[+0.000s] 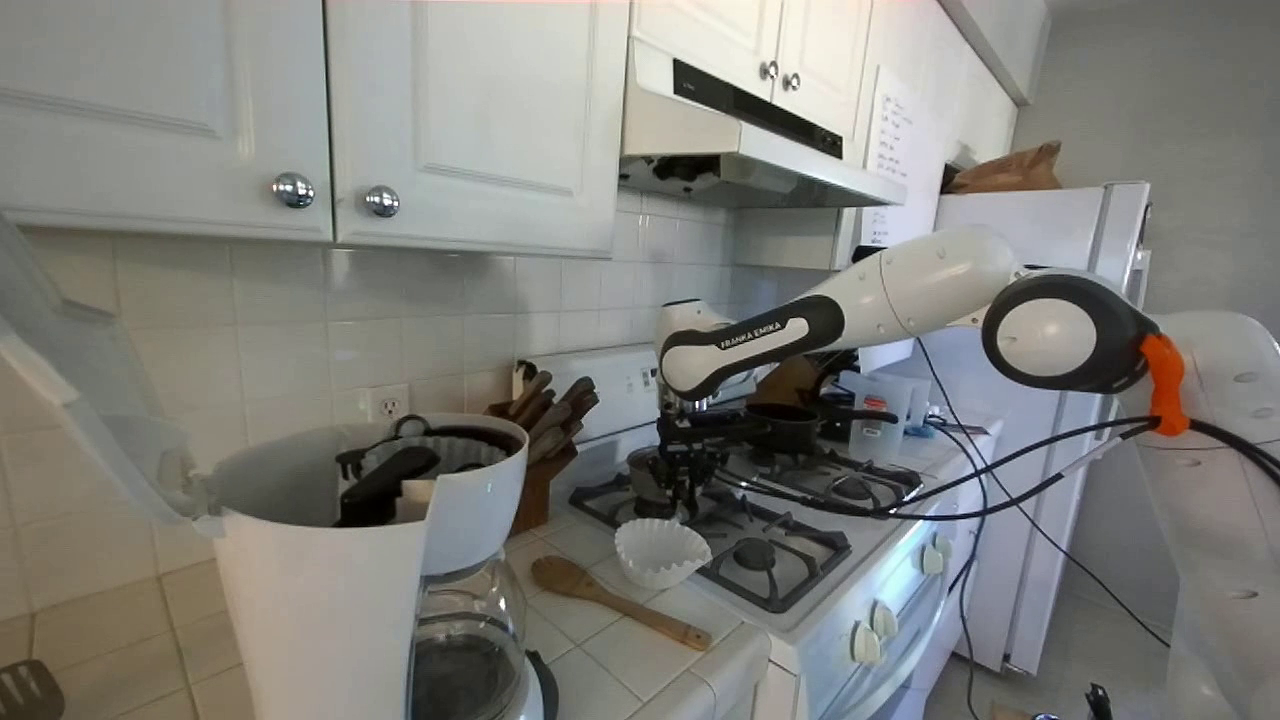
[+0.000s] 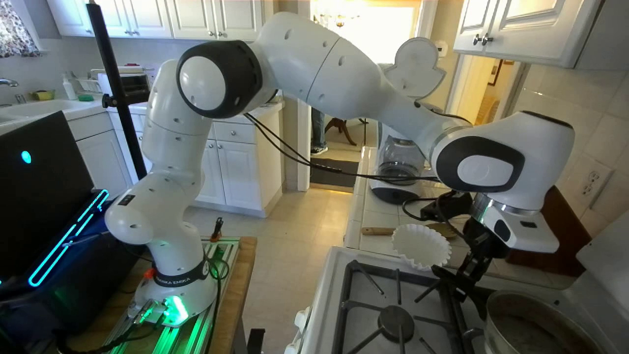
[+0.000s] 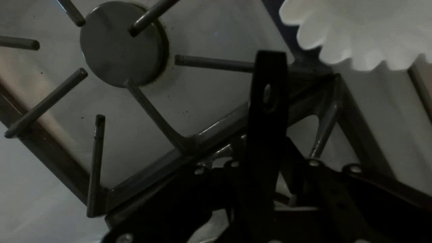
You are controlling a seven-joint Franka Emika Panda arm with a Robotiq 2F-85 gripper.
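Note:
A small metal pot [image 2: 539,327] stands at the stove's back corner, partly cut off in exterior view 2; its side also shows in exterior view 1, behind the gripper [image 1: 684,492]. In the wrist view a black bar with a slot near its end, seemingly the pot's handle [image 3: 267,117], points up between the dark finger linkages. My gripper [image 2: 463,280] reaches down low over the stove beside the pot. Its fingers lie close around the bar, but shadow hides whether they touch it.
A white fluted coffee filter [image 1: 661,550] sits at the stove's edge, close to the gripper. Near it lies a wooden spoon [image 1: 618,600], with a knife block [image 1: 546,462] behind. Burner grates [image 3: 154,111] spread below the gripper. A coffee maker [image 1: 330,588] stands open-lidded on the counter.

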